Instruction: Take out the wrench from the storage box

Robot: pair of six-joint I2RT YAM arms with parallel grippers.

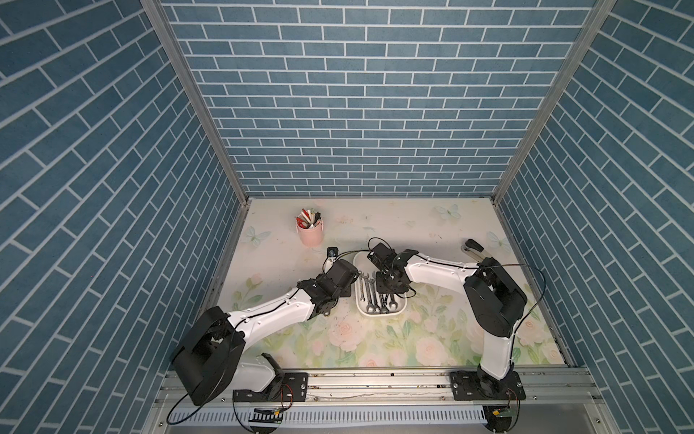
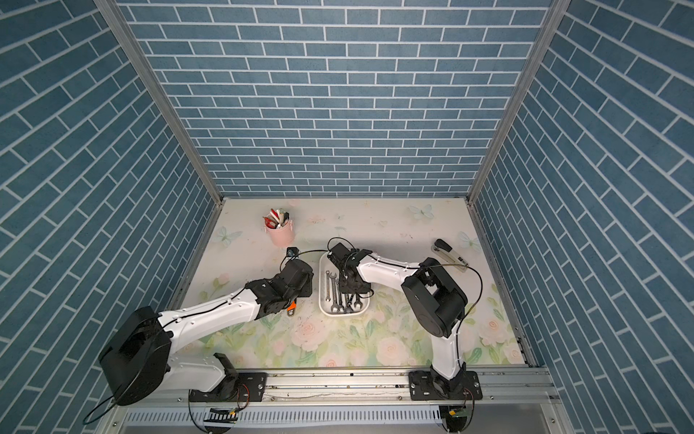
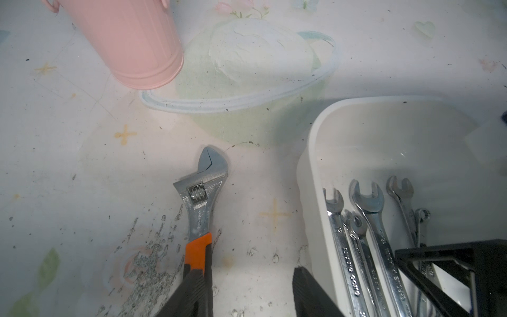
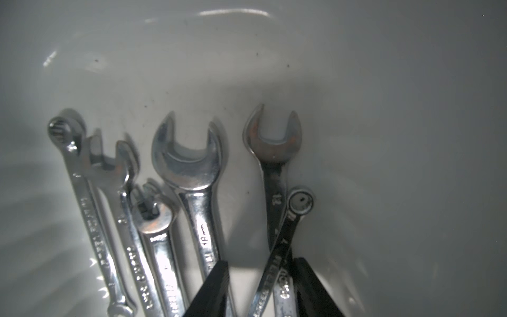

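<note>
The white storage box [image 3: 314,153] holds several silver wrenches. In the right wrist view, an open-ended wrench marked 18 [image 4: 203,211] lies left of one marked 12 [image 4: 273,148]. A thin dark wrench [image 4: 280,243] crosses over the 12. My right gripper is over the box with its fingers apart; the crossed wrenches show in the gap, none visibly clamped. My left gripper points down left of the box, fingers apart with only table between them. An orange-handled adjustable wrench [image 3: 199,211] lies on the table, its handle partly behind the left finger.
A pink bucket of tools [image 1: 310,233] stands behind on the left. A box cutter [image 1: 477,249] lies at the far right. Both arms are close together at the box. The table's right front is mostly clear.
</note>
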